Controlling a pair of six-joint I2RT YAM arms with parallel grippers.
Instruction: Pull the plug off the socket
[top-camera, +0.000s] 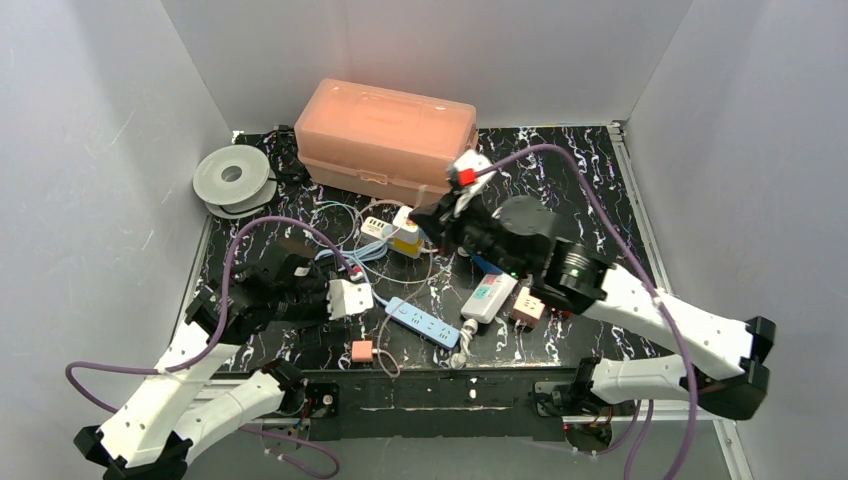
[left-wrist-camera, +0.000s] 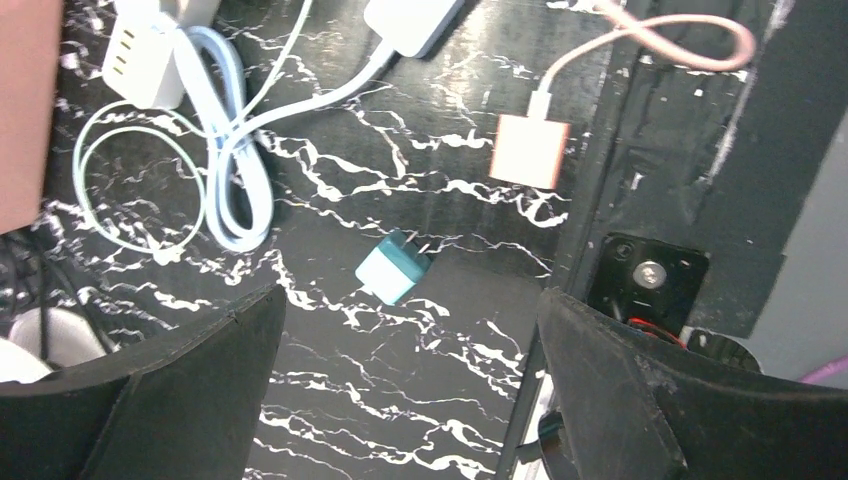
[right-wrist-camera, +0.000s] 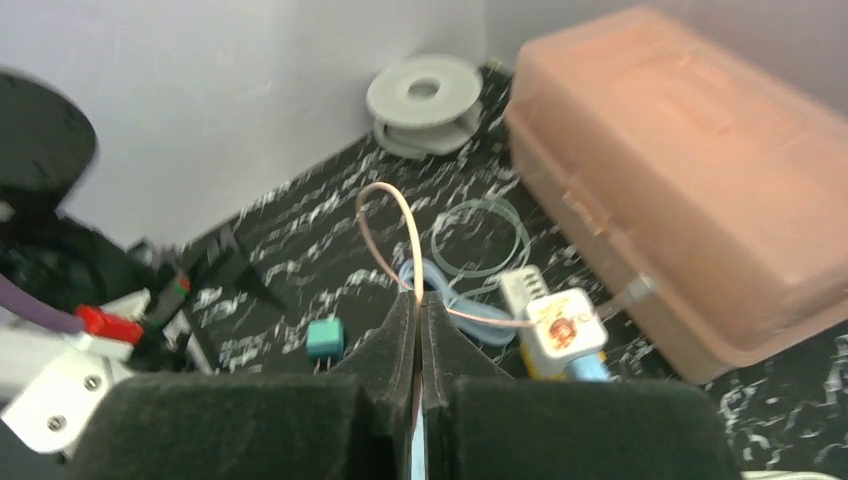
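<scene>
My right gripper is shut on a thin pale-pink cable (right-wrist-camera: 412, 235), raised beside the white cube socket (right-wrist-camera: 563, 330) in the right wrist view. A pink adapter (top-camera: 362, 351) lies at the table's front edge, with the pink cable's plug (left-wrist-camera: 540, 103) in it. Hovering over the left side, my left gripper stands open, a teal plug (left-wrist-camera: 394, 268) lying on the table below its gap. A light-blue power strip (top-camera: 422, 322) and a white power strip (top-camera: 488, 298) rest at front centre. Which plug and socket are meant, I cannot tell.
A large orange box (top-camera: 385, 130) stands at the back, a white spool (top-camera: 234, 178) at the back left. Coiled blue cable (left-wrist-camera: 240, 190) lies near the cube. Another pink block (top-camera: 527, 308) sits right of the white strip.
</scene>
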